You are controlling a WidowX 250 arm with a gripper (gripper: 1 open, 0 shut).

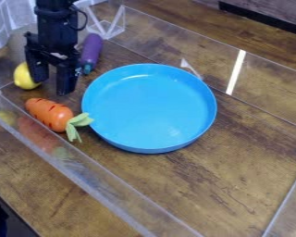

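Observation:
My black gripper (52, 72) hangs low at the upper left, between a yellow object (25, 80) and a purple eggplant (92, 52). Whether its fingers are open or shut is hard to make out. Just below it lies an orange toy carrot (49, 113) with pale green leaves pointing to the lower right. A large blue plate (150, 105) sits to the right of the carrot and gripper.
Clear plastic walls (126, 199) border the wooden work area, one running diagonally just left of and below the carrot. Bare wood (213, 171) is free at the right and lower right of the plate.

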